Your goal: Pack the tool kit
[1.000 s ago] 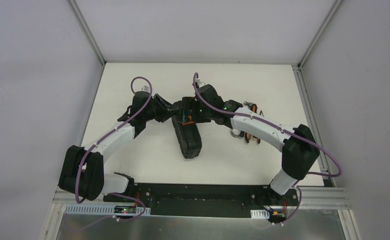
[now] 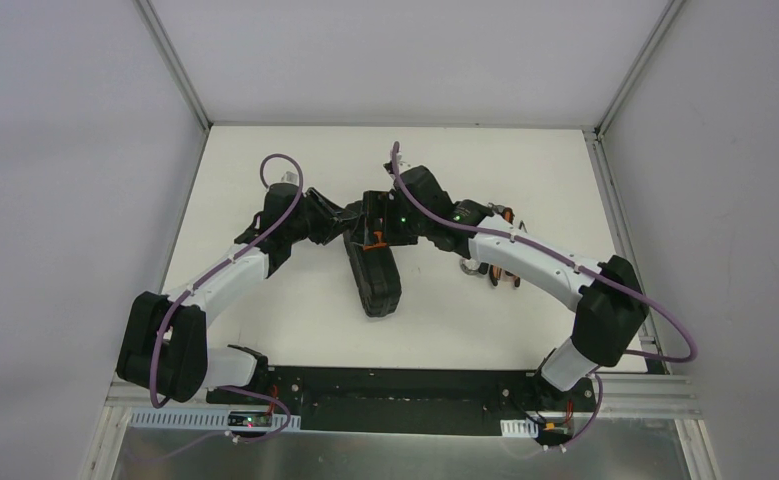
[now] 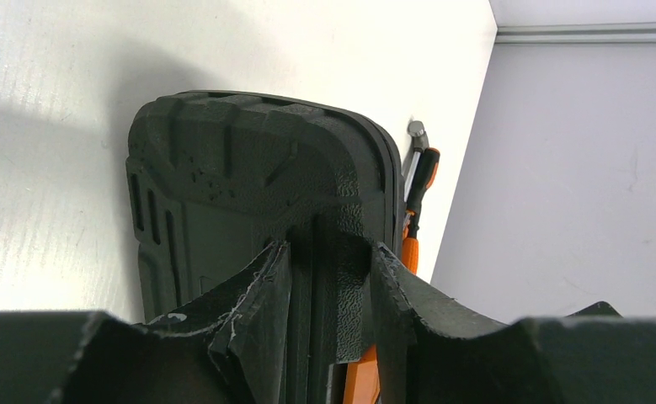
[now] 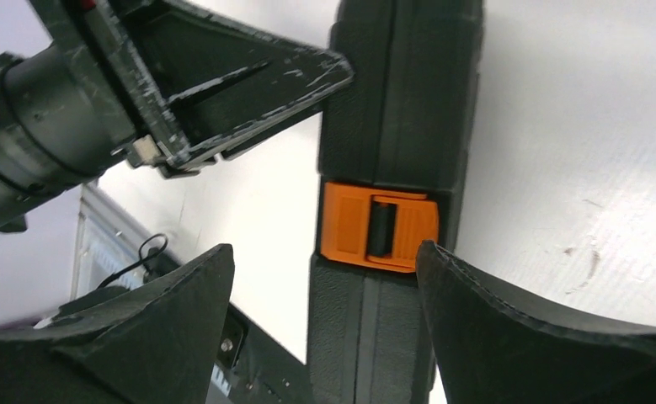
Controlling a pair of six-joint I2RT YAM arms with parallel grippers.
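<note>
A black tool case (image 2: pixel 372 282) stands on its side in the middle of the table, with an orange latch (image 4: pixel 381 227) on its top face. My left gripper is at the case's far end, its fingers part open against the black shell. My right gripper is over the latch, its fingers spread to either side of it with the latch between them, apparently not closed on it. In the top view both grippers partly hide the case.
Several tools (image 2: pixel 503 270) with black and orange handles lie to the right, partly under my right arm. The table (image 2: pixel 265 320) is clear in front and at the back. Walls border both sides and the back.
My right arm has shifted slightly, its elbow moving outward to the right. The left arm and the case look nearly unchanged.
</note>
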